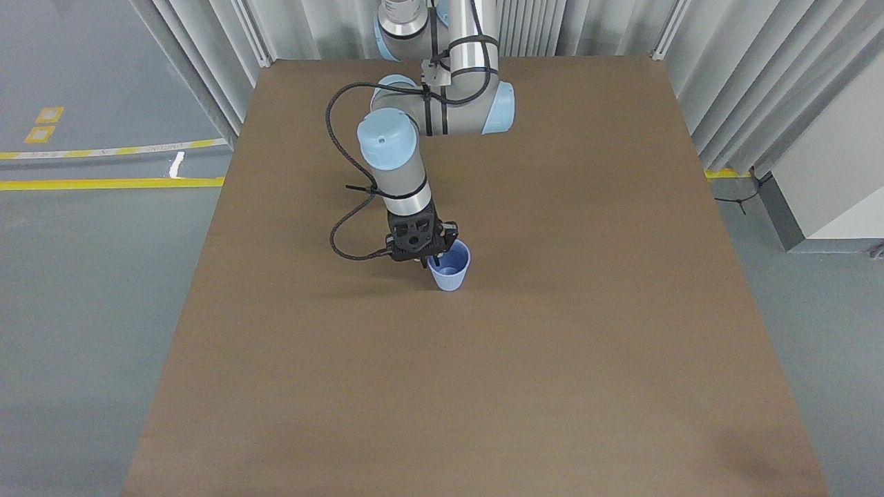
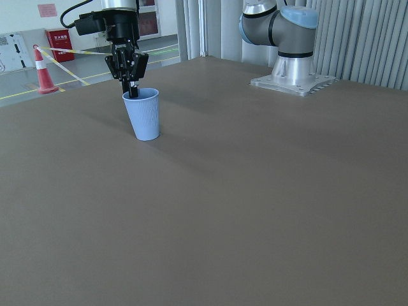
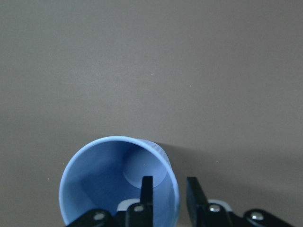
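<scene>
A light blue ribbed cup [image 1: 449,277] stands upright on the brown table [image 1: 580,348]. The gripper is open, straddling the cup's rim in the wrist view: one finger is over the inside of the cup, the other outside it with a gap to the wall. In the left camera view, the same cup [image 2: 144,121] has the black gripper [image 2: 131,90] directly above it, fingertips at the rim.
The table is otherwise clear around the cup. The robot arm and its base [image 2: 293,76] stand at the back of the table, with a loose cable looping beside the arm.
</scene>
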